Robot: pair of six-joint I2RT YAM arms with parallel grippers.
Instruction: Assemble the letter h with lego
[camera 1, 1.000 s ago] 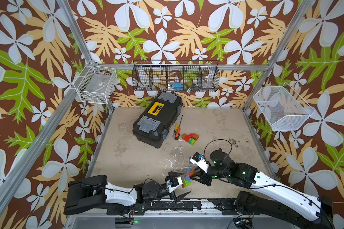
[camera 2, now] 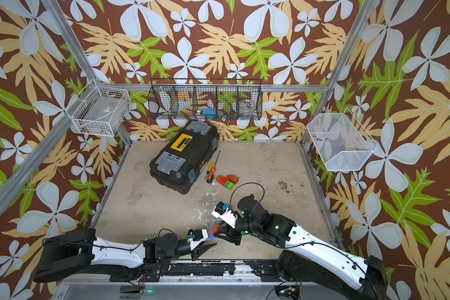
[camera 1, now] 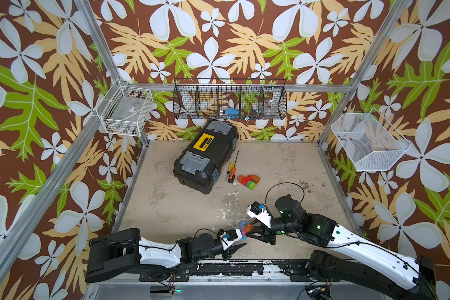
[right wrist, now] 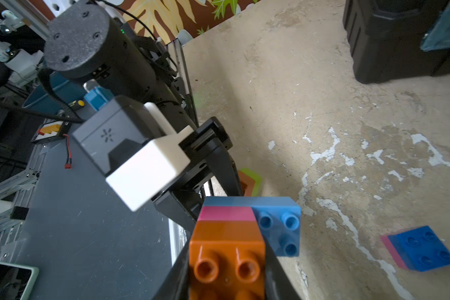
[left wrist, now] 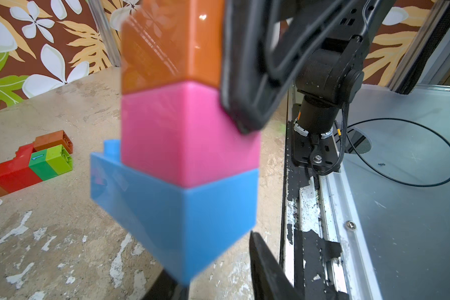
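In the right wrist view, an orange brick [right wrist: 227, 240] joins a pink brick [right wrist: 226, 214] and a blue brick [right wrist: 280, 227], whose side part shows studs. My right gripper is shut on the orange brick, holding this stack above the table. From the other side, my left gripper has its fingers at either side of the stack's blue end. It looks shut on the blue brick, though the brick partly hides its fingertips. An orange and green piece [right wrist: 250, 181] shows beyond the left fingers. A separate blue and pink piece [right wrist: 421, 249] lies on the table.
Red, orange and green bricks [camera 1: 249, 181] lie together mid-table. Screwdrivers [camera 1: 232, 171] and a black toolbox [camera 1: 205, 155] are left of them. The table's front edge is close to both grippers. Free table lies to the right of the brick group.
My left gripper's fingers have come closer together at the stack, and the green piece beside it is now hidden from the top left view. The right arm has barely moved.
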